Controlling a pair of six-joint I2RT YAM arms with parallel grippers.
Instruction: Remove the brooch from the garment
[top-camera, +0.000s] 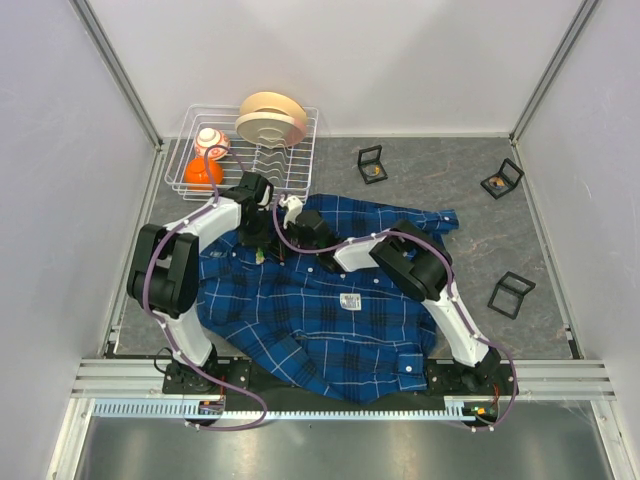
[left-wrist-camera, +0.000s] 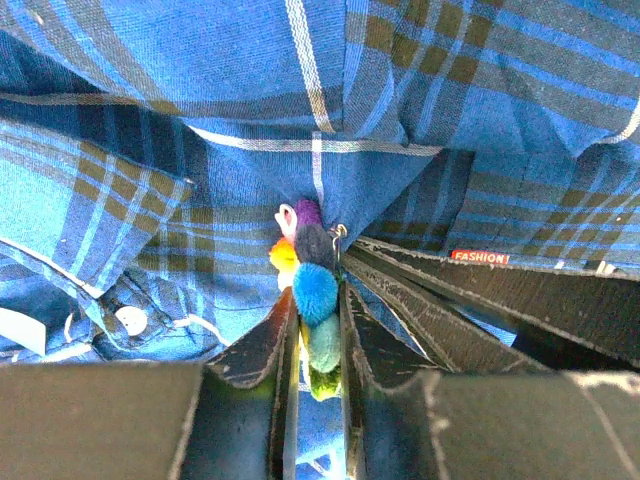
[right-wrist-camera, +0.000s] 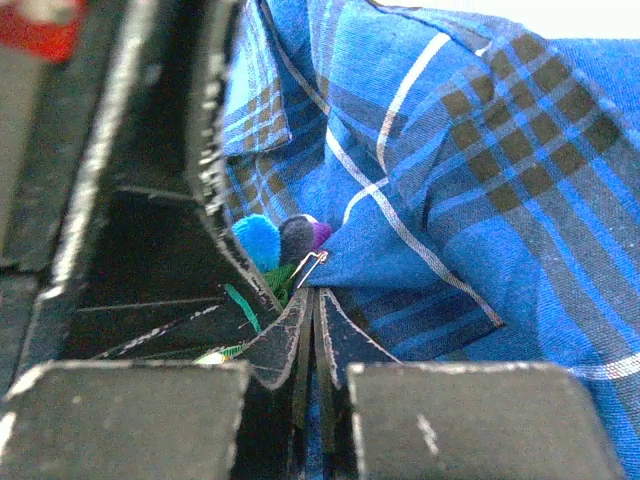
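The brooch (left-wrist-camera: 316, 290), a row of coloured pom-poms with a metal pin (right-wrist-camera: 312, 264), lies against the blue plaid garment (top-camera: 300, 320). In the left wrist view my left gripper is shut on its pom-poms, pinching them between both fingers. My right gripper is shut right beside the pin, where a fold of cloth comes to a point. Whether pin or cloth sits between its tips cannot be told. Cloth at the pin is drawn into folds, and whether the pin still passes through it is hidden.
A wire dish rack (top-camera: 180, 165) with orange bowls and plates stands just behind the left gripper. Several small black open boxes, one of them a black box (top-camera: 511, 294), lie on the grey table (top-camera: 450, 170), clear at right. Both arms nearly meet above the garment.
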